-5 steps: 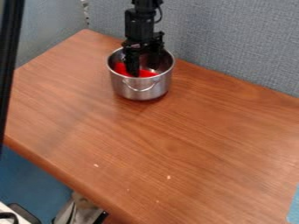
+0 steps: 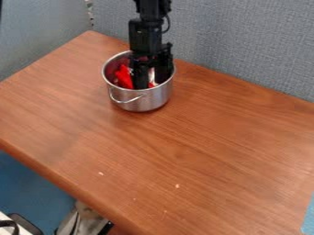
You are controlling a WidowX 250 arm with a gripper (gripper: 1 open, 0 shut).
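Note:
A steel pot (image 2: 138,101) with a thin wire handle stands on the wooden table (image 2: 172,165) toward the back. Red items (image 2: 123,75) are inside it, with a small white part showing at the right. My black gripper (image 2: 146,73) reaches down from the top of the view into the pot. Its fingers are dark and partly hidden, so their opening is hard to make out.
A grey fabric partition (image 2: 245,55) runs behind the table and along the back left. The front and right of the table are clear. Cables and other gear lie below the front left edge.
The pot has shifted slightly left, and the gripper sits a little differently inside it. More red shows at the pot's left. The dark bar at the left edge is gone from view.

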